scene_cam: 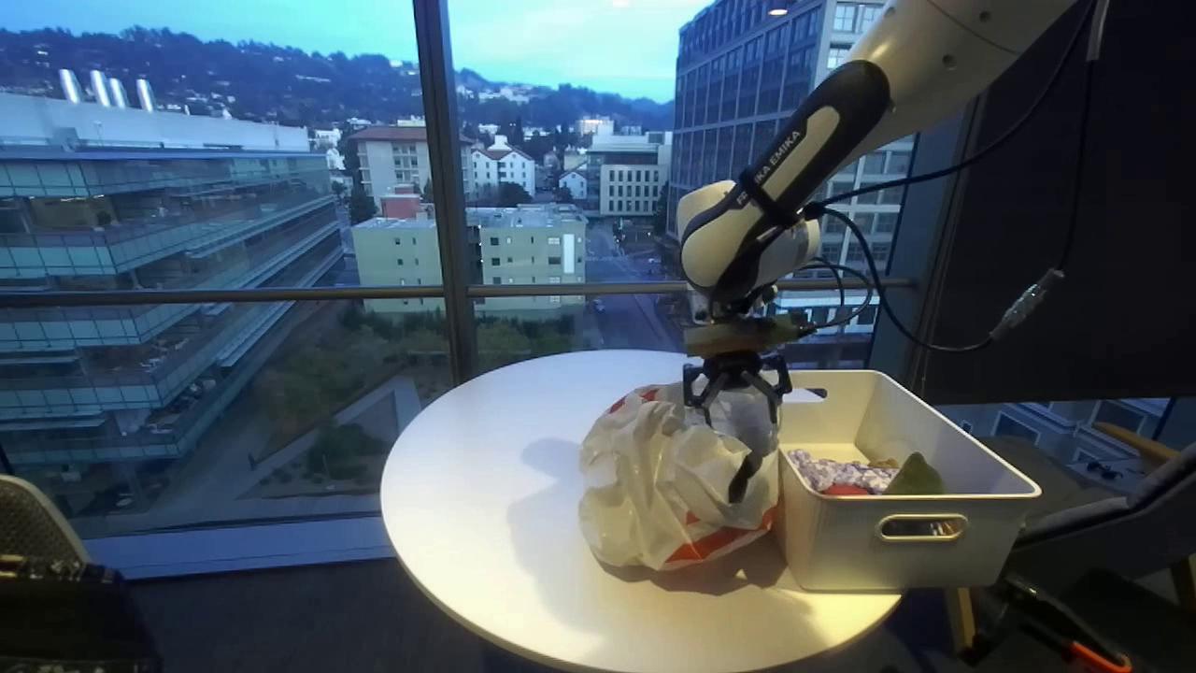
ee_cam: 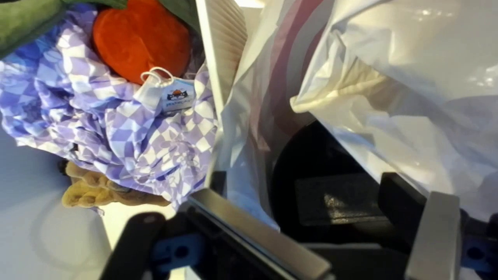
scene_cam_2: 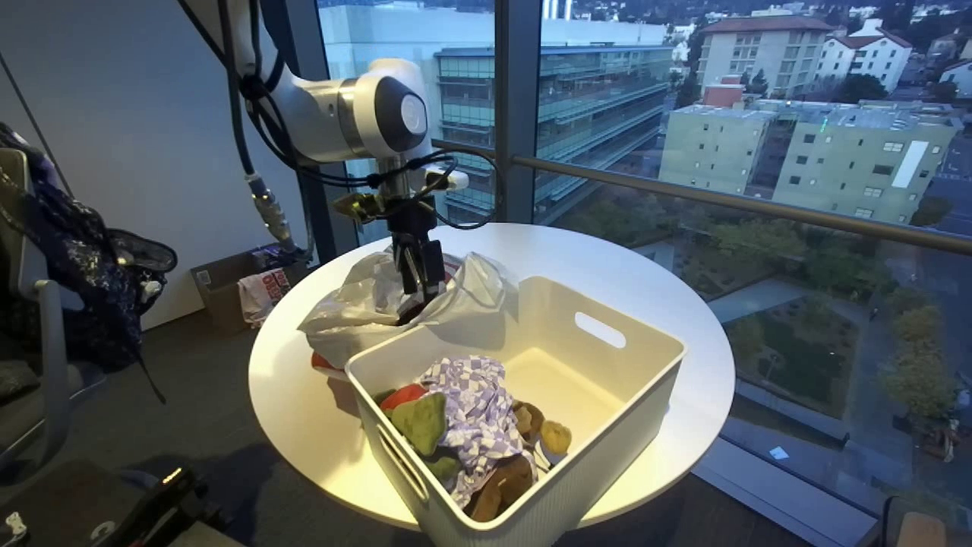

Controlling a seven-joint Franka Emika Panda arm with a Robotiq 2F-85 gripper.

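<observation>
A white plastic bag with red markings [scene_cam: 656, 494] stands on the round table, its mouth open, right beside a white bin [scene_cam: 897, 550]. My gripper [scene_cam: 734, 413] is at the bag's mouth, open, pointing down. In the wrist view a black object [ee_cam: 336, 186] inside the bag shows beyond and between my spread fingers, partly covered by folds of plastic. Whether the fingers touch it I cannot tell. The bin holds a purple-and-white checkered cloth [scene_cam_2: 474, 401], a red plush [ee_cam: 142, 39], a green plush [scene_cam_2: 420, 423] and brown soft pieces [scene_cam_2: 510, 483].
The bin's near wall rises close beside the gripper, against the bag. Bare white tabletop [scene_cam: 471, 482] lies on the bag's far side from the bin. A window rail [scene_cam_2: 729, 196] runs behind the table. The bin's far half shows bare floor.
</observation>
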